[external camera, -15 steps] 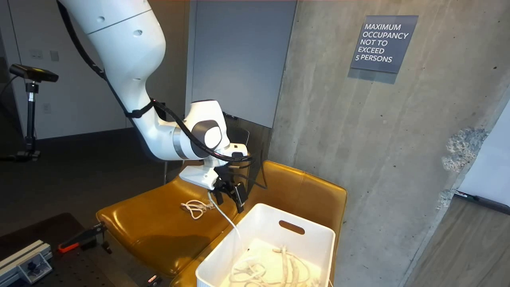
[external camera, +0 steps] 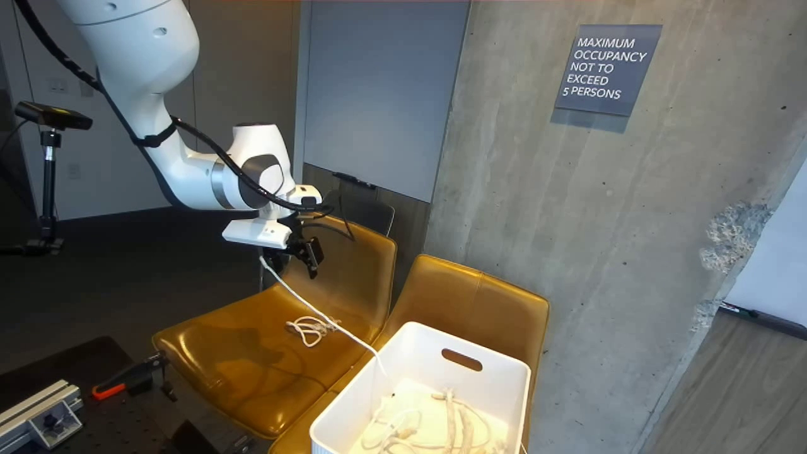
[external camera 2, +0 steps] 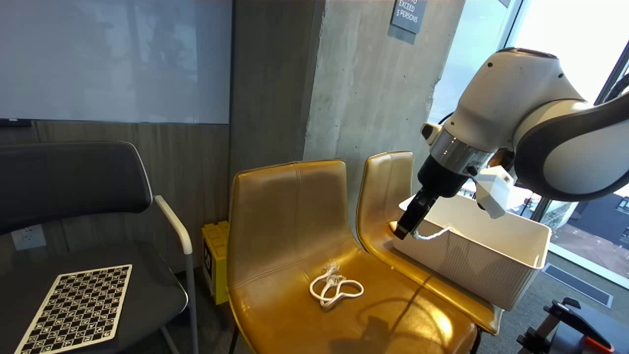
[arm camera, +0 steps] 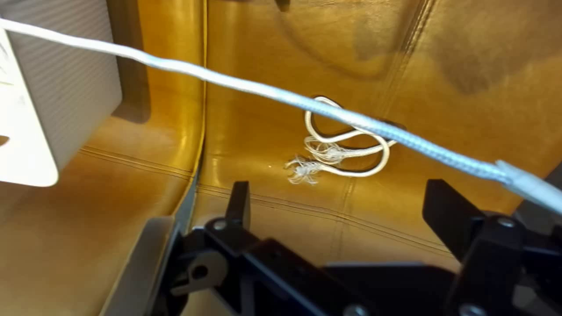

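My gripper is open over the left tan chair [external camera: 249, 340], its two black fingers [arm camera: 239, 202] wide apart and nothing between them. A long white rope [arm camera: 226, 81] crosses the wrist view above the fingers, close to the camera. One end rises from the white bin [external camera: 495, 363] to the underside of the wrist [external camera: 257, 233]; what holds it there cannot be made out. A short looped rope [external camera 2: 330, 289] with frayed ends lies on the left chair's seat, below the gripper and apart from it. More ropes [external camera: 451, 424] lie inside the bin.
The bin stands on the second tan chair [external camera 2: 386, 206], against the left one. A concrete wall [external camera: 605, 227] rises behind. A black chair with a checkered board [external camera 2: 76, 309] is off to one side. At the front a clamp [external camera: 128, 378] sits on a dark table.
My arm has moved up and away from the bin, over the left chair. The long rope has been drawn out with it and now stretches farther from the bin. The looped rope has not moved.
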